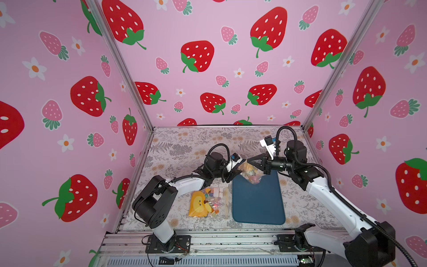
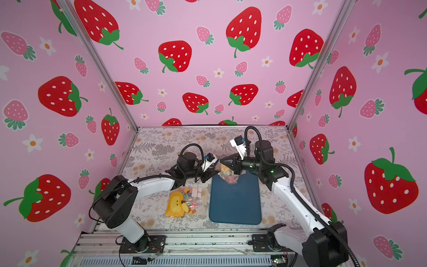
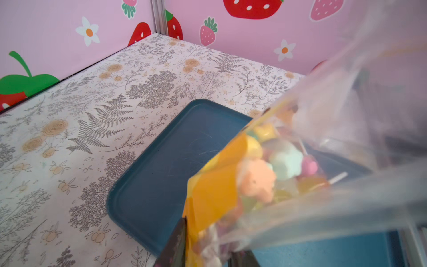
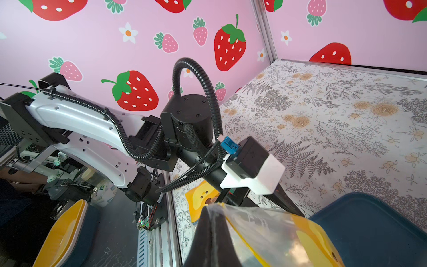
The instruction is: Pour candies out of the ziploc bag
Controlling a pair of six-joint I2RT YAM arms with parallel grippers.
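A clear ziploc bag with an orange-yellow printed side (image 3: 211, 187) hangs over the blue tray (image 1: 258, 204). Pastel candies (image 3: 287, 162) are bunched inside it. My right gripper is shut on the thin plastic at the bag's upper edge. Around the lower printed corner, the fingers of my left gripper stand apart, with bag film between them; how firmly they touch it is unclear. In the top left view, the left gripper (image 1: 236, 170) is just left of the bag (image 1: 252, 172). No loose candies show on the visible part of the tray.
Another yellow bear-printed bag (image 1: 198, 205) with colourful contents lies flat on the table, left of the tray. The patterned table (image 1: 178, 151) is clear at the back left. Both arms are close together above the tray's far end.
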